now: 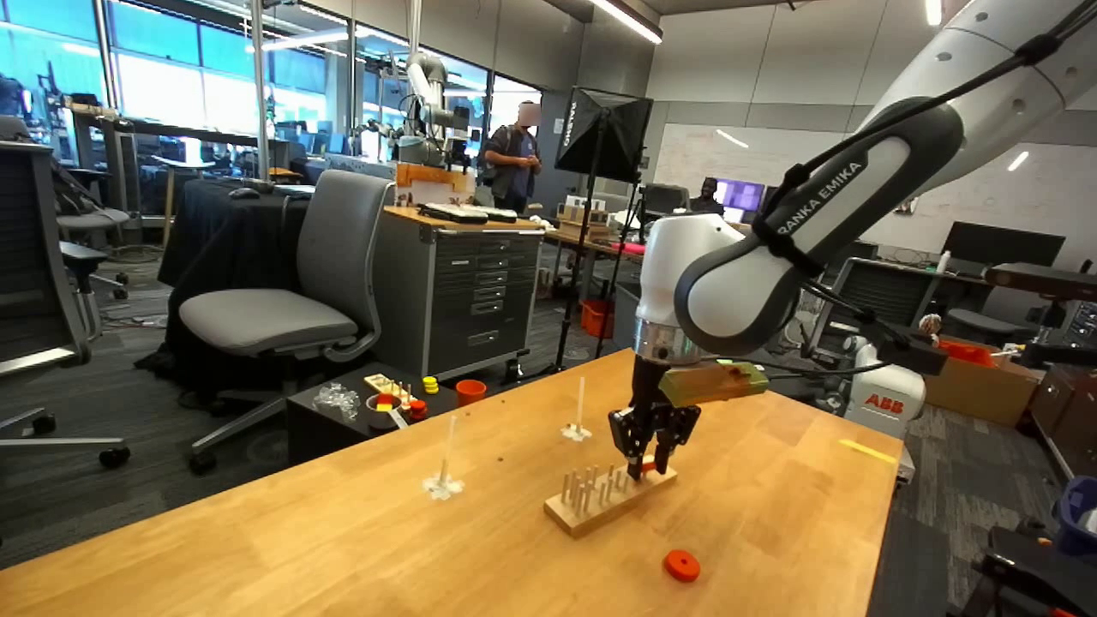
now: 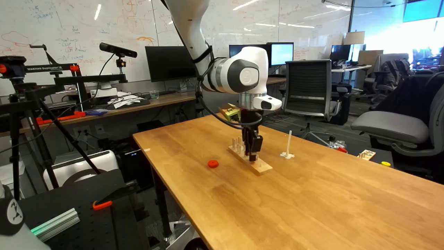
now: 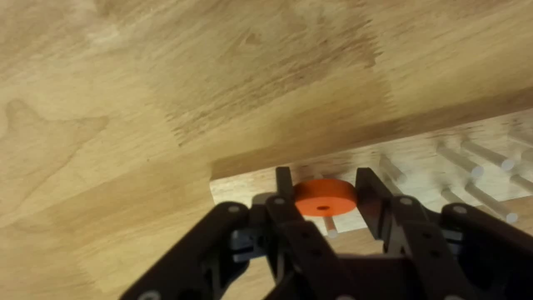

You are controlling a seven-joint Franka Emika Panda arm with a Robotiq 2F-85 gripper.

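My gripper is shut on an orange-red disc (image 3: 325,192) with a small centre hole. It holds the disc low over one end of the wooden peg board (image 3: 245,185), near the pegs there. One peg (image 3: 331,229) shows just beside the disc's near edge in the wrist view. Whether a peg bears against the disc cannot be told. In exterior view 1 the board (image 1: 586,519) lies on the table beneath my gripper (image 1: 650,473), with several upright pegs toward its other end. My fingers mostly hide the disc in exterior view 2.
A second red disc (image 1: 681,565) lies loose on the table. Two thin upright rods, a nearer rod (image 1: 446,452) and a farther rod (image 1: 580,406), stand on the tabletop. Wide areas of table (image 2: 333,200) are clear. A black side box (image 1: 329,442) stands off the table edge.
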